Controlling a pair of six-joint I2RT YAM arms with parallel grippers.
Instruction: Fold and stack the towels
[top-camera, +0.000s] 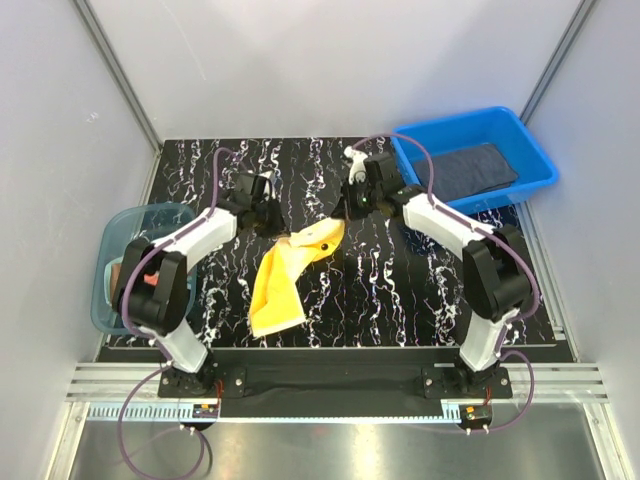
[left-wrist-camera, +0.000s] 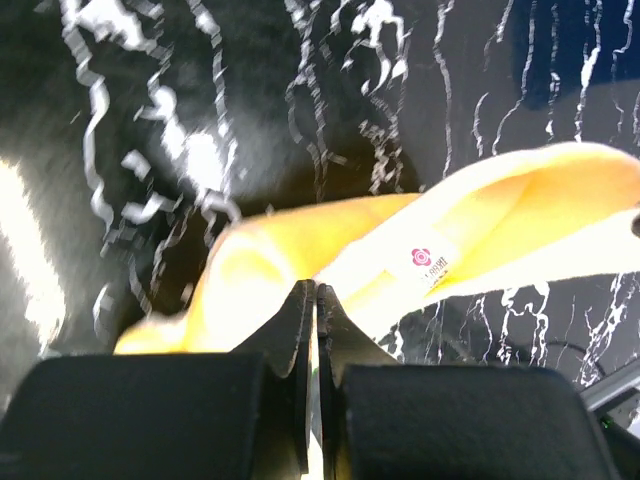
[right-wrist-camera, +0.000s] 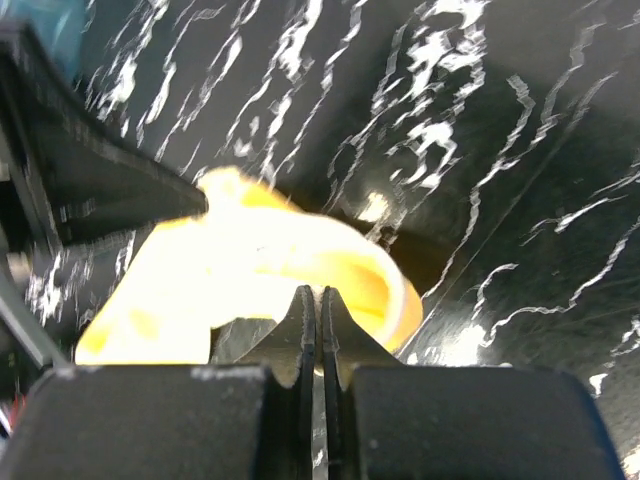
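A yellow towel (top-camera: 275, 290) lies long and crumpled on the dark marbled table. Its far end is bunched between my two grippers, and its near end lies flat toward the front. The left gripper (top-camera: 281, 233) is shut on the towel's far left corner; in the left wrist view the yellow cloth (left-wrist-camera: 270, 260) runs up to its closed fingertips. My right gripper (top-camera: 341, 213) is shut at the far right corner, where in the right wrist view the cloth (right-wrist-camera: 290, 235) curls at the tips. A small label (left-wrist-camera: 422, 258) shows on the towel.
A blue bin (top-camera: 548, 178) at the back right holds a dark grey folded towel (top-camera: 465, 172). At the left stands a clear teal bin (top-camera: 99, 300) with more cloths, largely covered by my left arm. Bare table lies right of the towel.
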